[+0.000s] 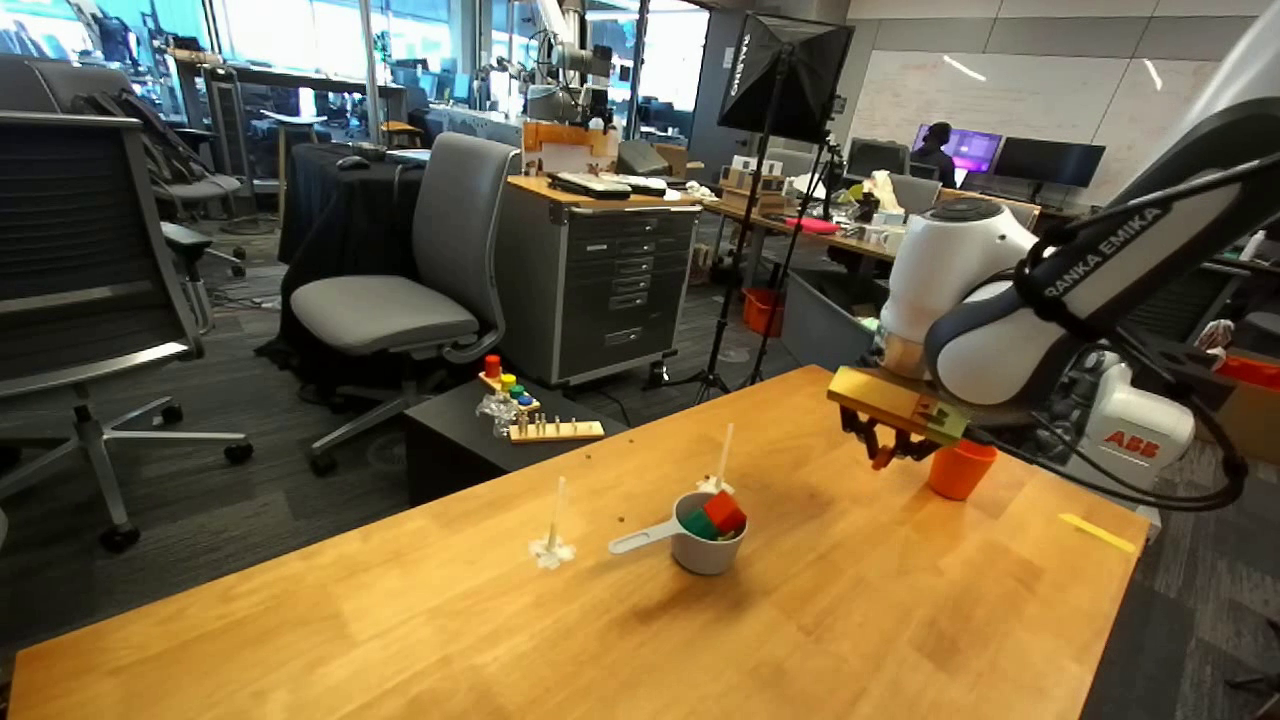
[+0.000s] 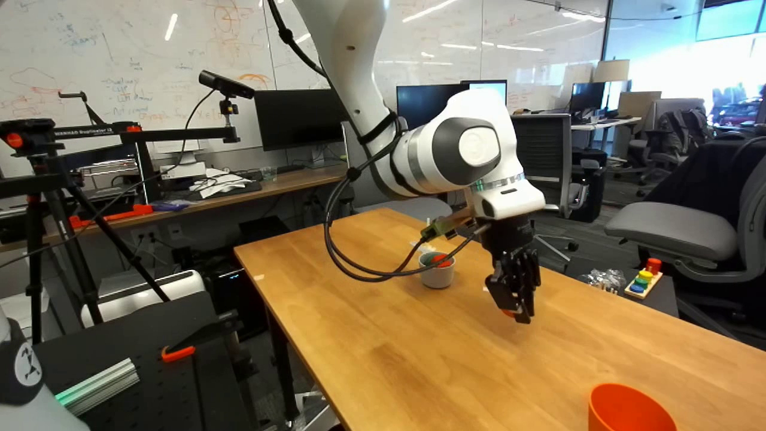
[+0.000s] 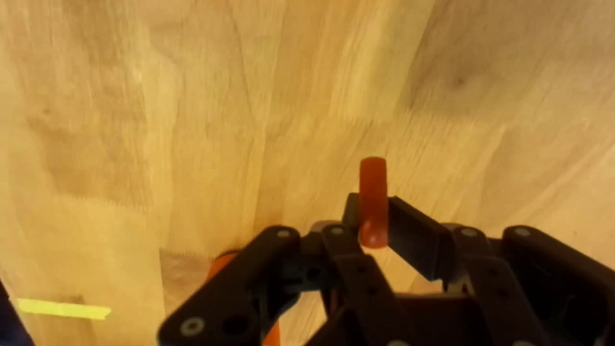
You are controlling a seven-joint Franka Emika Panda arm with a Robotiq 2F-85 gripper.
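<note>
Held between the fingertips of my gripper is a small orange-red block (image 3: pixel 373 196), its narrow side facing the wrist camera. In exterior view 1 the gripper (image 1: pixel 885 454) hangs above the table, close to an orange cup (image 1: pixel 963 468) that appears behind and right of it. That cup (image 2: pixel 628 409) stands at the lower right in exterior view 2, apart from the gripper (image 2: pixel 518 309). A grey cup with a long handle (image 1: pixel 708 552) sits mid-table, holding a red block (image 1: pixel 725 512) and a green block (image 1: pixel 698 524).
Two thin upright sticks on white bases, one at left (image 1: pixel 555 522) and one behind the grey cup (image 1: pixel 726 456), rise from the table. Yellow tape (image 1: pixel 1098 533) marks the right side. The front of the table (image 1: pixel 480 648) is clear.
</note>
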